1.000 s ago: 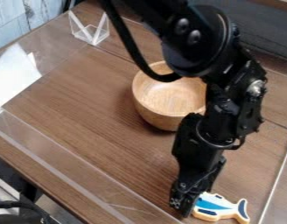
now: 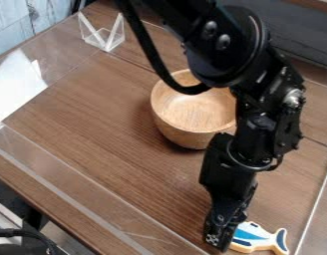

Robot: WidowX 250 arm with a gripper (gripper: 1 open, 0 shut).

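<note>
My black gripper (image 2: 222,229) points down at the lower right of the camera view, its tips low at the table, on the left end of a small white and blue fish-shaped piece (image 2: 262,237) with an orange edge. The fingertips are dark and partly hide that end, so how they grip it is hard to see. A round wooden bowl (image 2: 181,125) stands behind the arm, partly hidden by it.
The wooden table (image 2: 100,120) is clear to the left of the bowl. A white sheet (image 2: 12,82) lies at the left edge, and a clear angular object (image 2: 103,34) stands at the back left. Clear strips run along the table's edges.
The gripper has shifted very slightly at the fish piece, and the piece's tail sits a little differently. The bowl is unmoved.
</note>
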